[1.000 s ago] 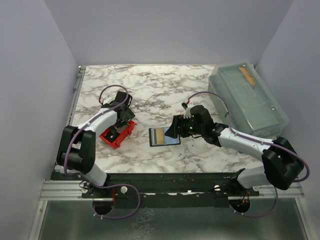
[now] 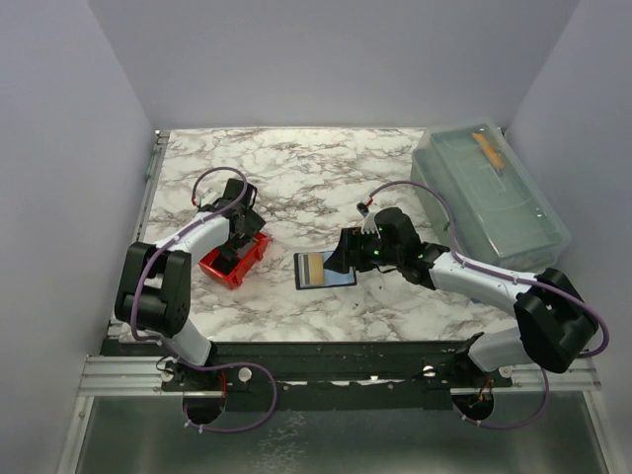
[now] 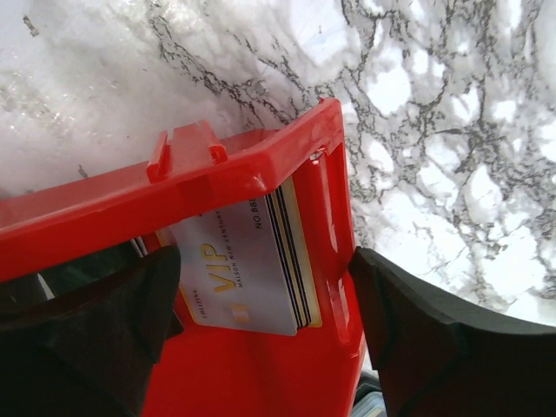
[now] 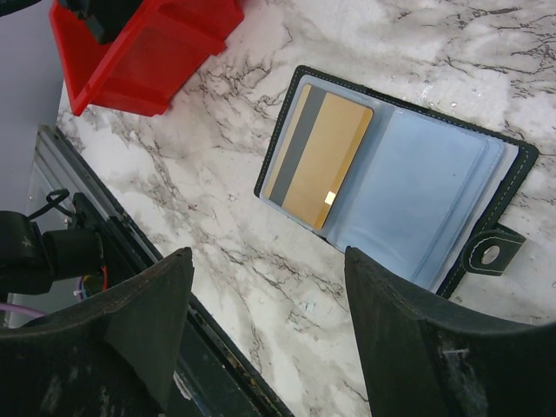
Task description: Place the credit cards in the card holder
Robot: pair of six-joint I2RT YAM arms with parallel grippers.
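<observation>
My left gripper is down at the red box, partly open, one finger at its right rim and the other over the stack of silver VIP cards inside; whether it touches the cards is unclear. Dark items lie beside the stack. The card holder lies open at the table's middle, with a gold-and-grey card in one side and a clear pocket in the other. My right gripper hangs open near the holder, nothing between its fingers.
A lidded translucent bin stands at the right. The marble table is clear behind the holder. Its front edge runs below the box and holder.
The red box and my left gripper have shifted slightly toward the back of the table over the last second. The right arm and card holder are essentially unchanged.
</observation>
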